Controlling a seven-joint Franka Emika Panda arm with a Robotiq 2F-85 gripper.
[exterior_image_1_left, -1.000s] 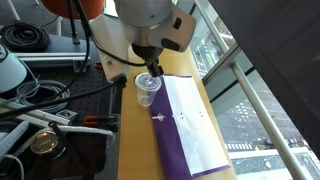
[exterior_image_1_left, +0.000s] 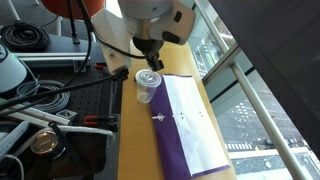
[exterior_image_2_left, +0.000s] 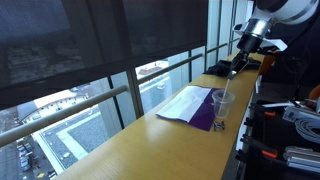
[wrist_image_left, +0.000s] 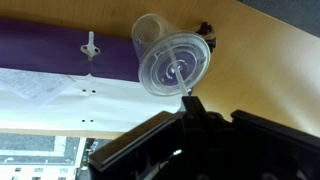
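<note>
A clear plastic cup (exterior_image_1_left: 147, 88) with a clear lid (wrist_image_left: 174, 64) stands upright on the wooden table, at the edge of a purple sheet. A white straw (wrist_image_left: 180, 72) sticks up from the lid, and its upper end meets the fingertips of my gripper. The gripper is shut. Whether the straw's end lies between the fingers or only against them, I cannot tell. In the second exterior view, the gripper (exterior_image_2_left: 234, 71) points down just above the cup (exterior_image_2_left: 222, 103).
White paper (exterior_image_1_left: 192, 120) lies over the purple sheet (exterior_image_1_left: 170, 140) beside the cup. A small silver key-shaped thing (wrist_image_left: 90, 46) rests on the purple. Windows border the table on one side. Bare tabletop (exterior_image_2_left: 150, 153) spreads toward the second exterior camera.
Within the last second my gripper has risen slightly above the cup, uncovering more of the lid in the first exterior view. The cup and papers stay in place.
</note>
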